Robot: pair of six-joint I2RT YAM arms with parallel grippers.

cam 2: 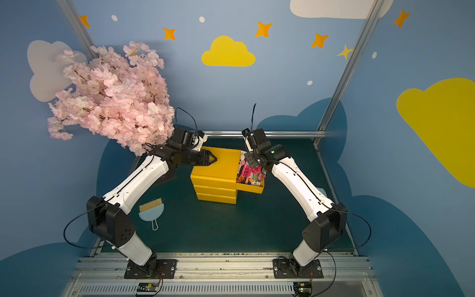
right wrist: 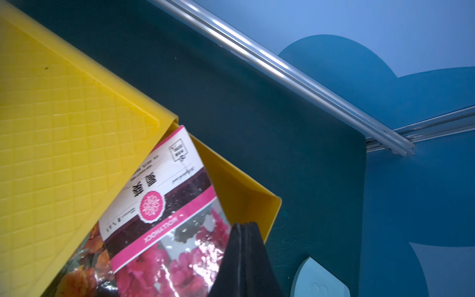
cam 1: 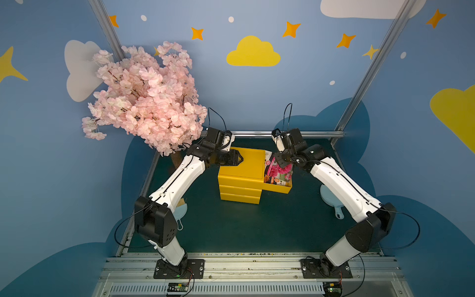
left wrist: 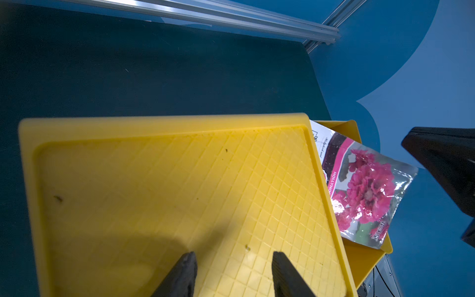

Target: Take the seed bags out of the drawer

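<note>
A yellow drawer unit (cam 1: 241,170) stands mid-table, its top drawer (cam 1: 277,188) pulled out to the right. Inside lie seed bags: a pink hollyhock bag (left wrist: 368,190), slanted and partly raised, over an orange-flowered one (right wrist: 79,282). My left gripper hangs over the unit's top with its fingers apart and nothing between them. My right gripper is over the drawer and shut, its fingertips at the hollyhock bag; whether a bag edge is between them is unclear.
A pink blossom tree (cam 1: 146,99) fills the back left. A blue hand brush (cam 2: 151,210) lies at left, a pale blue dustpan (cam 1: 331,195) at right. The front of the table is clear.
</note>
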